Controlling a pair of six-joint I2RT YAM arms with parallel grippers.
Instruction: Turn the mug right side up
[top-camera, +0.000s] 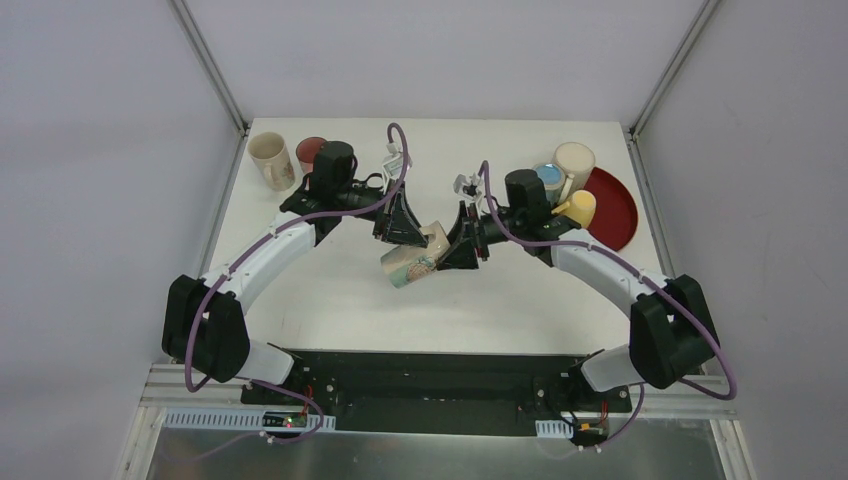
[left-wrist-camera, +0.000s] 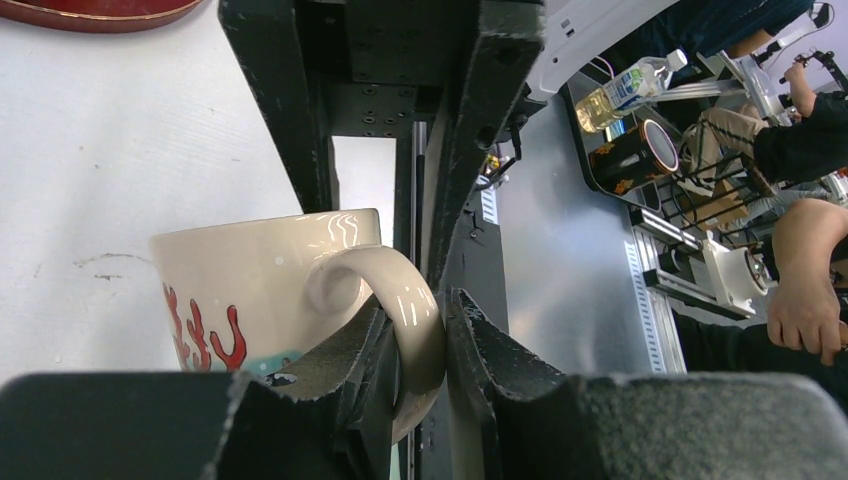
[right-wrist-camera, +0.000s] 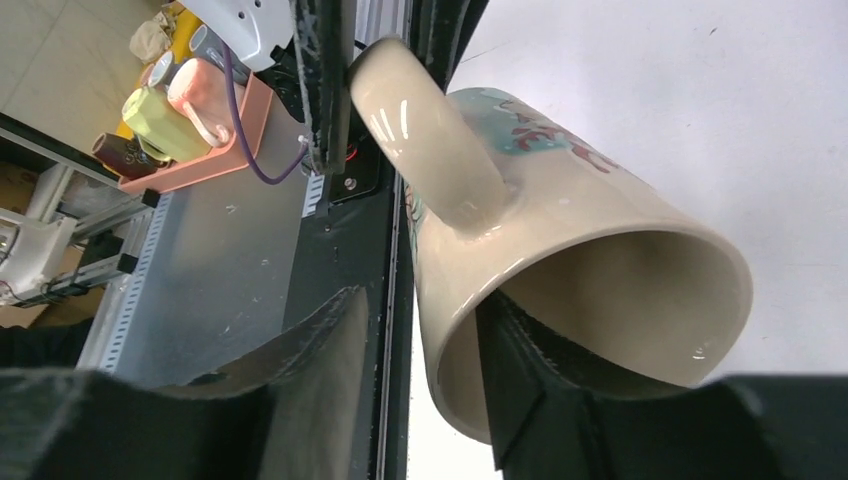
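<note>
A cream mug (top-camera: 410, 264) with a coral and sea pattern is held tilted on its side near the table's middle, its mouth toward the right arm. My left gripper is shut on the mug's handle (left-wrist-camera: 405, 300). At the mouth, my right gripper stands partly open with the mug's rim (right-wrist-camera: 465, 315) between its fingers. One right finger (right-wrist-camera: 520, 370) reaches inside the mouth and the other is outside the wall. In the right wrist view a clear gap shows between the outer finger and the wall.
A cream mug (top-camera: 271, 160) and a red cup (top-camera: 310, 150) stand at the back left. At the back right are a dark red plate (top-camera: 622, 215), a cream mug (top-camera: 574, 160), a yellow mug (top-camera: 580, 208) and a blue cup (top-camera: 549, 175). The front table is clear.
</note>
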